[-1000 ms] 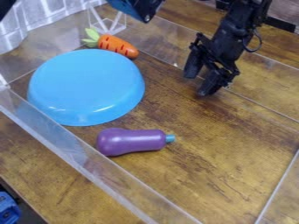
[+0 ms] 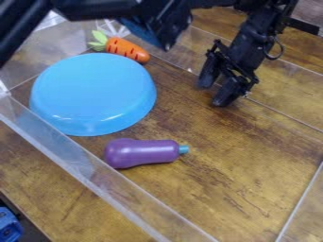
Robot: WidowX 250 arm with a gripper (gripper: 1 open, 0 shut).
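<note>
A blue plastic bowl [image 2: 91, 95], seemingly upside down, lies at the left of the wooden surface. A toy carrot [image 2: 121, 49] lies behind it, and a purple toy eggplant [image 2: 142, 152] lies in front of it, toward the middle. A dark arm reaches in at the top; its blue part [image 2: 159, 21] is cut by the frame edge and blurred, and I cannot make out fingertips.
Clear plastic walls border the surface. A black robot gripper sits at the back right. The middle and right of the wood are clear. A small blue object [image 2: 7, 225] shows at the lower left corner.
The dark arm at the top has come further down and into view over the back left. The bowl, carrot and eggplant have not moved.
</note>
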